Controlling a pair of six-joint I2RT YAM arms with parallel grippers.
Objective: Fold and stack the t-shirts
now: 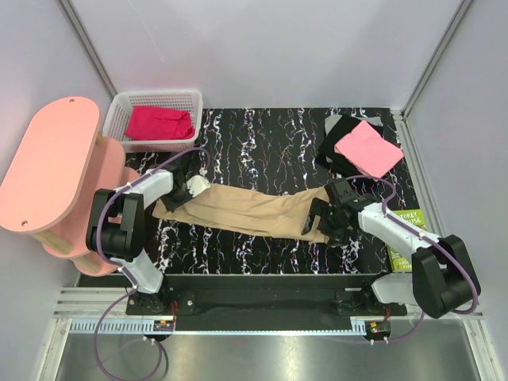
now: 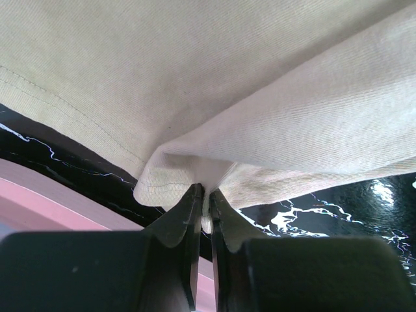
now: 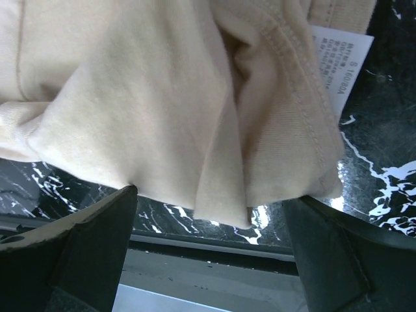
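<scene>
A tan T-shirt (image 1: 254,213) lies stretched sideways along the front of the black marble table, folded lengthwise with some wrinkles. My left gripper is shut on a folded corner of it at the left end. At the right end, my right gripper stands open low over a crumpled corner (image 3: 221,162), where a white care label (image 3: 341,55) shows in the right wrist view; its fingertips are at or just above the fabric.
A basket (image 1: 118,118) with red cloth is at back left, beside a pink shelf unit (image 1: 49,151). A pink, black and grey stack (image 1: 367,147) sits at back right, a green book (image 1: 410,215) at the right edge. The back middle is clear.
</scene>
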